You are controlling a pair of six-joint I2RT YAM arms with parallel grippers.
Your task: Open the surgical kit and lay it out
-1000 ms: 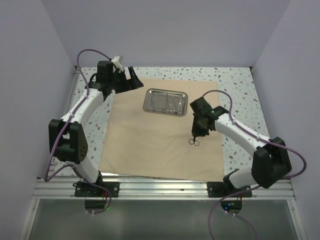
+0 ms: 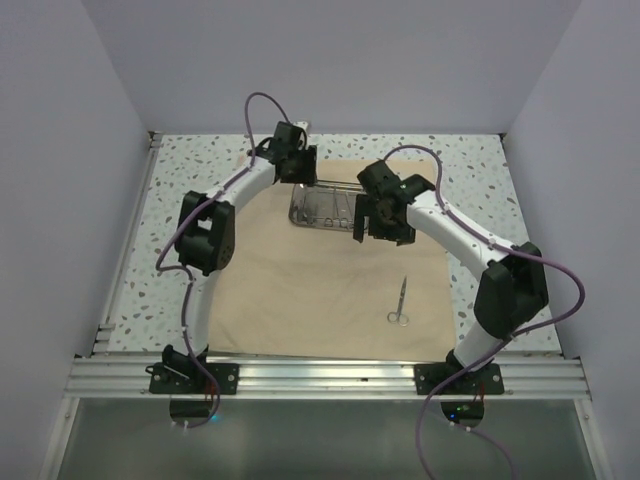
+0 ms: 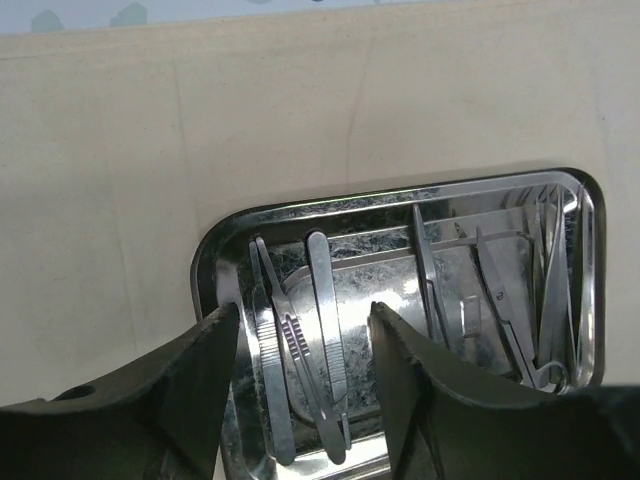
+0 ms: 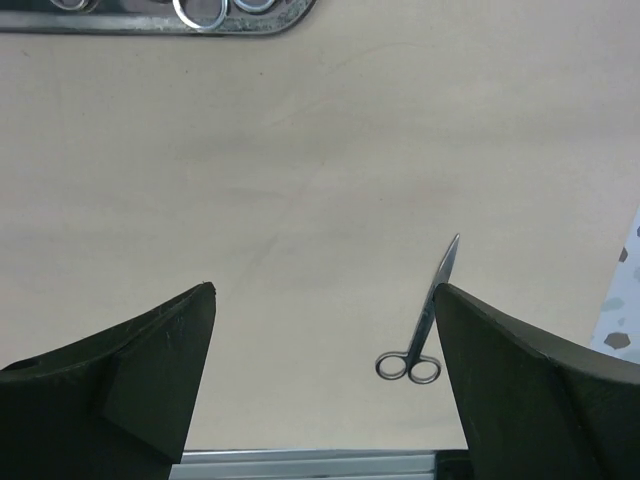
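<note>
A steel tray holds several instruments, among them tweezers and scissors. My left gripper is over the tray's left end; in the left wrist view its part-open fingers frame the tweezers from above, with nothing seen held. My right gripper stands open near the tray's right end. A pair of scissors lies alone on the beige cloth at lower right, also in the right wrist view.
The cloth's middle and lower left are clear. A speckled table surrounds it, with metal rails along the front edge and grey walls at the sides and back.
My left gripper has moved right, over the tray. My right gripper has left the lone scissors and risen toward the tray; those scissors now lie free, lower on the cloth than a second ago.
</note>
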